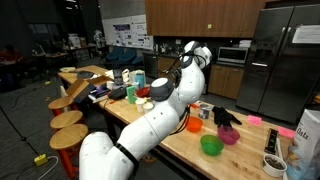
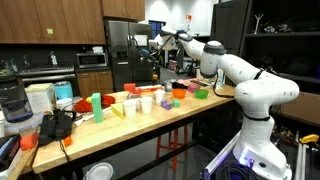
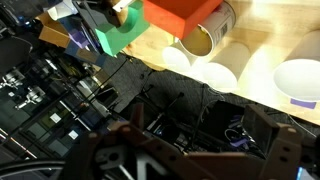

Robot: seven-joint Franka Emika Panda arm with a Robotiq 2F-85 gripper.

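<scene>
In the wrist view, my gripper appears open, its dark fingers apart at the lower edge with nothing seen between them. White cups or bowls (image 3: 230, 62) lie along the table edge ahead of it. Beside them are a container with a tan inside (image 3: 208, 36), a red-orange box (image 3: 180, 14) and a green block (image 3: 124, 32). The white cups (image 2: 147, 104) stand near the table's front in exterior view 2. The arm is raised, and the gripper is too small to read in the exterior views.
A green bowl (image 1: 211, 145), a magenta bowl (image 1: 228, 134) and a dark item (image 1: 226, 117) rest on the table (image 2: 85, 136). Wooden stools (image 1: 68, 136) stand by its side. Beyond the table edge, the wrist view shows cables on the dark floor.
</scene>
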